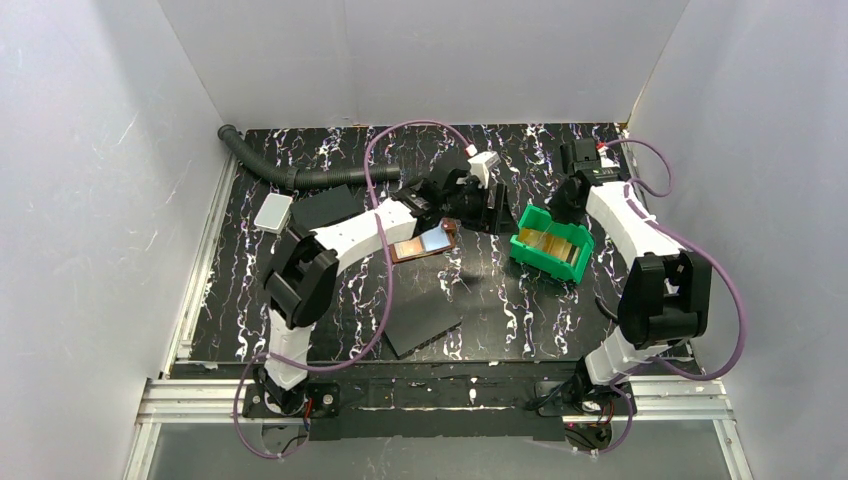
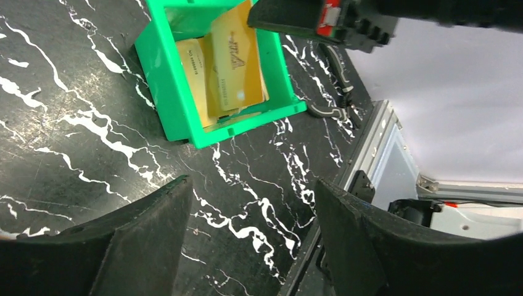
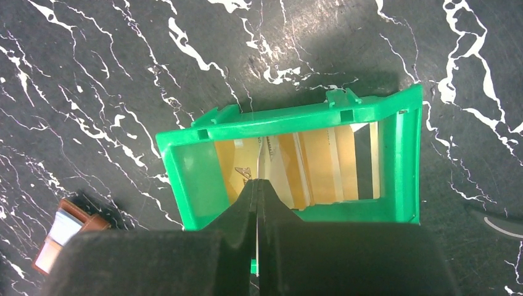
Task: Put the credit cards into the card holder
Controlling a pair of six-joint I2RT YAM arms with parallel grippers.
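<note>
In the top view, a green box holds several yellowish cards. My right gripper is shut on a thin card, which appears edge-on from above. From the left wrist view, this yellow card stands tilted inside the box, gripped at its upper corner, above other cards. My left gripper is open and empty, close to the left side of the box. Partly covered by the left arm, the brown card holder lies further left with light blue and tan faces inside.
A dark flat slab lies at the front middle. At the back left are a black hose, a dark panel and a small white box. Bare table separates the holder from the green box.
</note>
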